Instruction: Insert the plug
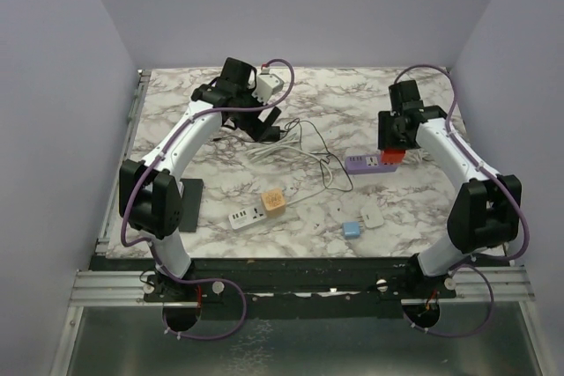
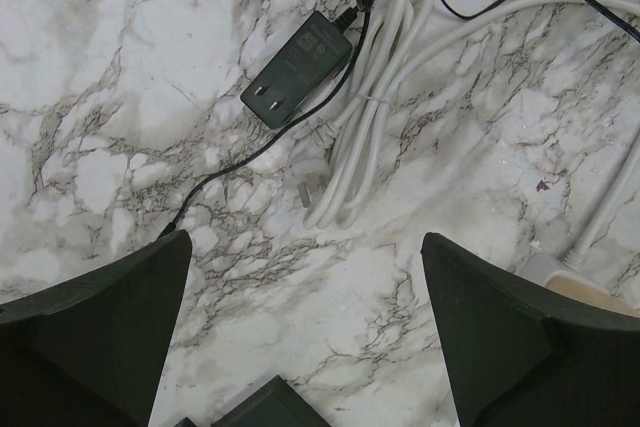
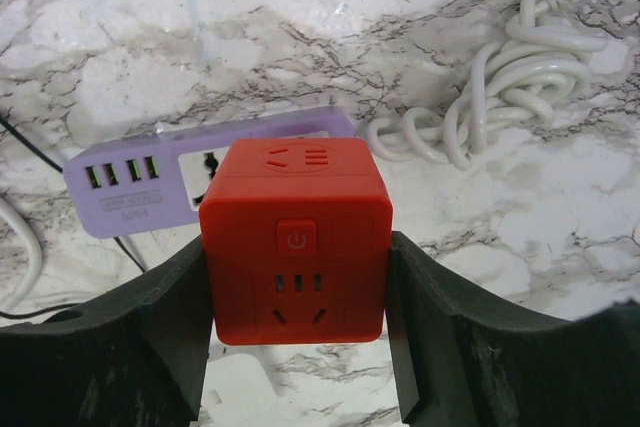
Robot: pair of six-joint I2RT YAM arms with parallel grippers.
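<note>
A red cube socket is held by my right gripper, shut on it, over the right end of a purple power strip; in the right wrist view the cube hides part of the strip. My left gripper stands open with nothing between its fingers, over a black power adapter and a bundled white cable with a plug.
An orange cube on a white power strip, a blue block, a white item and a dark flat object lie lower on the table. Cables cross the middle.
</note>
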